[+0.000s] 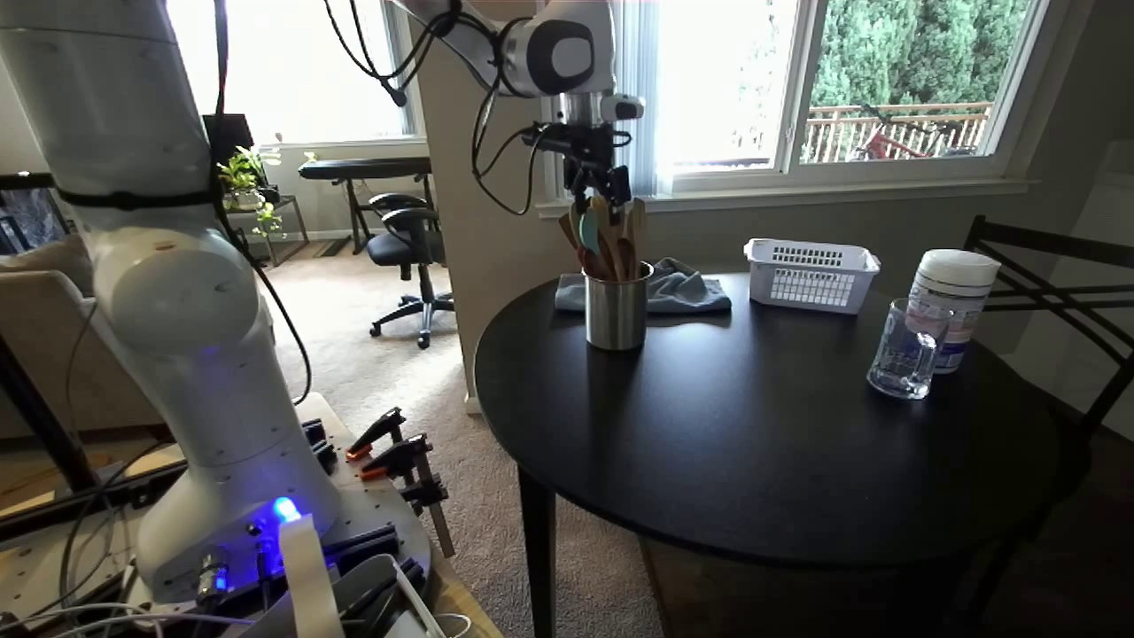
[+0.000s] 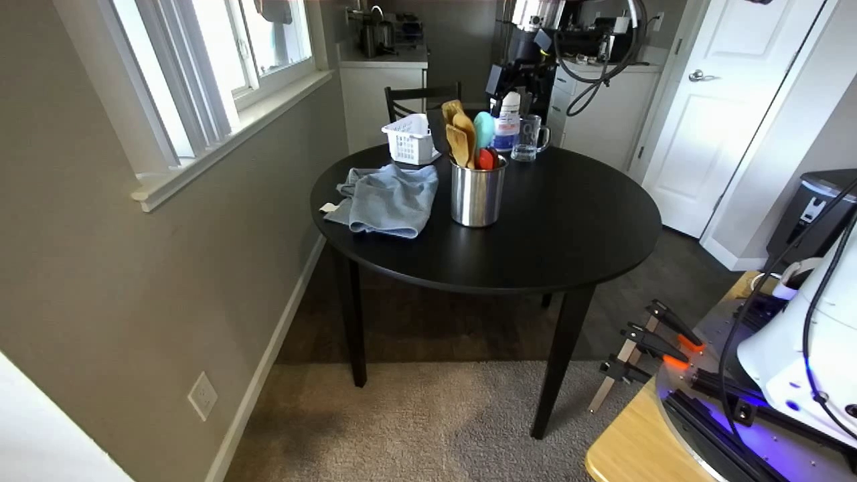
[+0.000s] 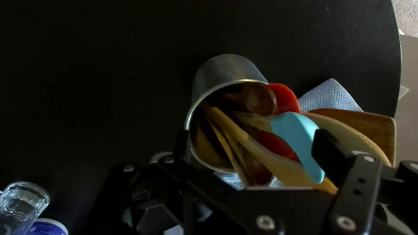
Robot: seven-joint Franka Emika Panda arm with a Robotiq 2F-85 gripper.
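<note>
A steel canister [image 1: 616, 315] packed with wooden spoons and spatulas stands upright on the black round table [image 1: 765, 425]. Among the utensils are a turquoise-headed one [image 3: 296, 137] and a red one [image 3: 282, 98]. My gripper [image 1: 601, 200] hangs over the canister at the height of the utensil tops. In the wrist view the fingers [image 3: 333, 156] stand wide apart, with the turquoise head and wooden handles showing in the space between them. Nothing is clamped. Whether a finger touches any utensil cannot be told.
A grey-blue cloth [image 2: 392, 201] lies close to the canister. Further off are a white basket [image 1: 811, 276], a glass mug [image 1: 904, 356] and a white-lidded tub [image 1: 957, 282]. The table's middle and front are bare. A window [image 1: 904, 85] is behind.
</note>
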